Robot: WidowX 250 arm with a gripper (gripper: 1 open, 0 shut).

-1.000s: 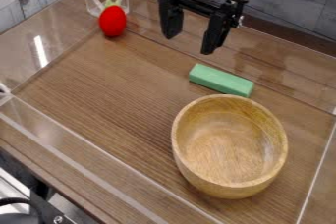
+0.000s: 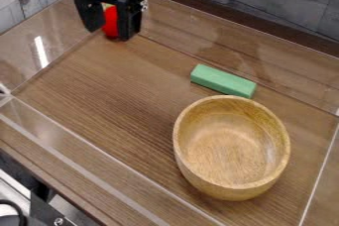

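Observation:
My black gripper is at the top left of the camera view, over a red object that it partly hides; whether it is open or shut on that object is unclear. A green block lies right of centre. A large tan round bowl sits at the lower right.
The wooden tabletop is clear through the middle and lower left, with plenty of free room. Its edges show along the left side and at the top right.
My gripper has moved left, from the upper middle across to the red object at the top left. The green block and bowl have not moved.

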